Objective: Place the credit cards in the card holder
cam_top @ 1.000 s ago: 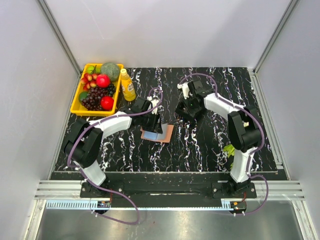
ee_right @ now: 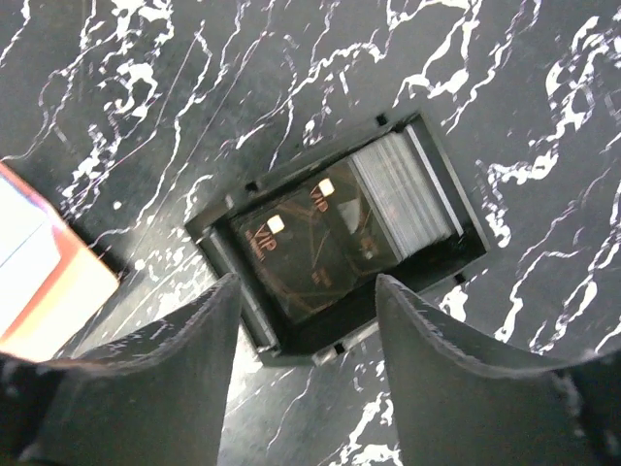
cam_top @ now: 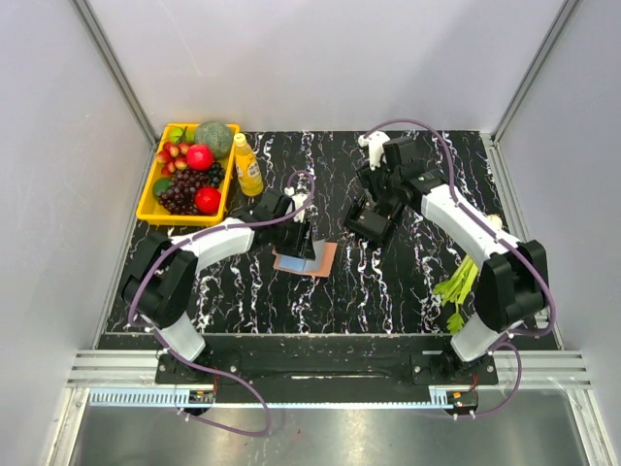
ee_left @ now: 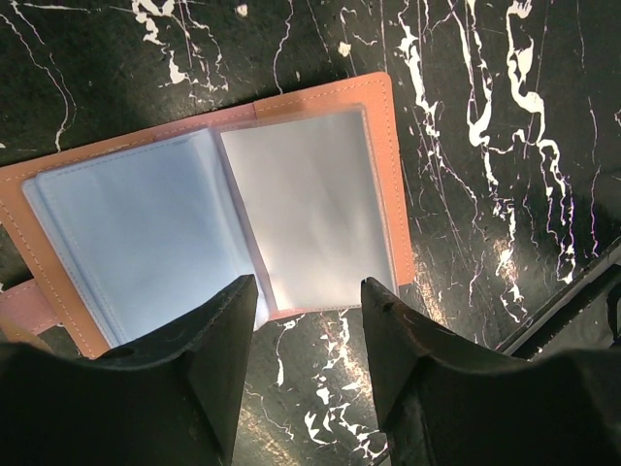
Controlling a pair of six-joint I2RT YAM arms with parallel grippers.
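Note:
The open card holder (ee_left: 398, 194), tan leather with a pale blue pocket (ee_left: 136, 233) and a clear sleeve (ee_left: 301, 204), lies on the marble table; my left gripper is over its near edge, open and empty. A black box (ee_right: 301, 320) holds dark cards marked VIP (ee_right: 301, 262) and pale cards (ee_right: 403, 189) at its right end. My right gripper hangs above the box, its fingertips apart with nothing seen between them.
A yellow fruit basket (cam_top: 147, 199) and a yellow bottle (cam_top: 247, 170) stand at the back left. A green-stalked vegetable (cam_top: 456, 291) lies at the right, beside the right arm.
My right arm has risen and drawn back from low over the black box. The left arm has not visibly moved.

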